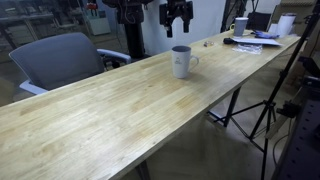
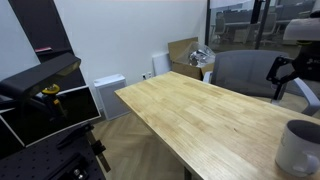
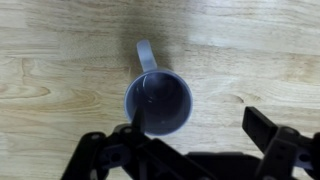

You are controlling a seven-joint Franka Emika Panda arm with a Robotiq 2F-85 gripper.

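A light grey mug point(image 1: 181, 62) stands upright on the wooden table point(image 1: 95, 110), its handle turned to the right in exterior view 1. Exterior view 2 has the same mug point(image 2: 299, 148) at its lower right edge. Above the mug, clear of its rim, hangs my open gripper point(image 1: 178, 32). Seen from the wrist, the mug point(image 3: 158, 102) is empty, with its handle pointing up the picture. My gripper has its left finger overlapping the mug's lower part in that view, while the right finger point(image 3: 260, 129) is over bare wood.
A grey office chair point(image 1: 60, 62) stands along the table's far side. Farther right are another mug point(image 1: 240, 26) and a flat pile of items point(image 1: 252, 40). The table's near and left part is clear.
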